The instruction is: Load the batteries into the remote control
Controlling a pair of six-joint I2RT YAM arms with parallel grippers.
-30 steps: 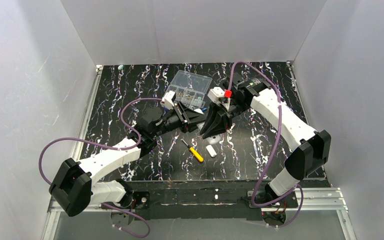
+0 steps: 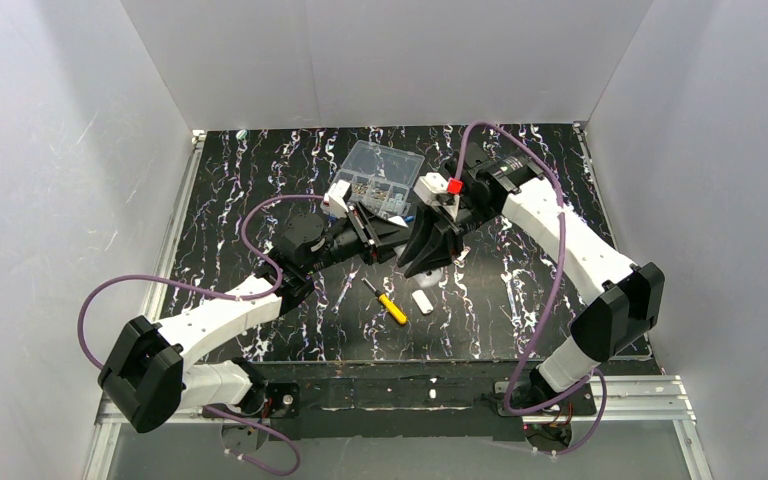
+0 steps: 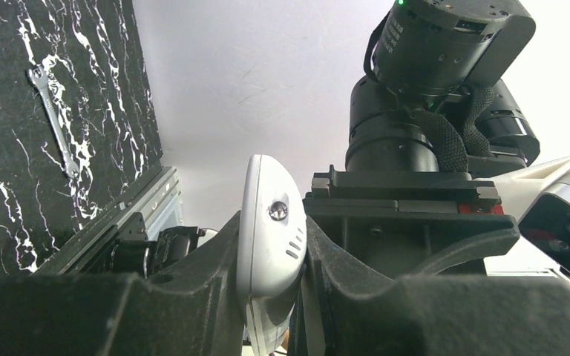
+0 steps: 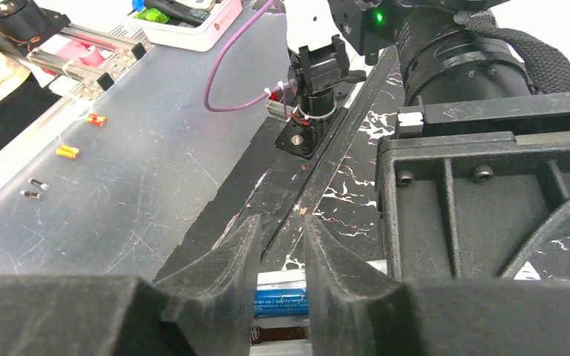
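Observation:
A white remote control (image 3: 271,222) stands held in my left gripper, shut on it above the table. From the right wrist view its battery side faces up at the bottom, with a blue battery (image 4: 280,302) lying in it. Below that, a dark slot shows a brownish part (image 4: 278,334) that I cannot make out. My right gripper is part open just over the remote, its two fingers apart on either side of the blue battery. Whether they touch the battery is hard to tell. A small white cover (image 2: 422,302) rests on the table.
A yellow screwdriver (image 2: 392,308) lies in front of the grippers. Behind them stands a clear parts box (image 2: 385,160). A wrench (image 2: 511,298) lies to the right. Several loose batteries (image 4: 67,152) sit on the grey surface outside the table. Left and front table areas are mostly clear.
My right gripper and forearm have shifted slightly between the frames. The left arm and the remote look unmoved.

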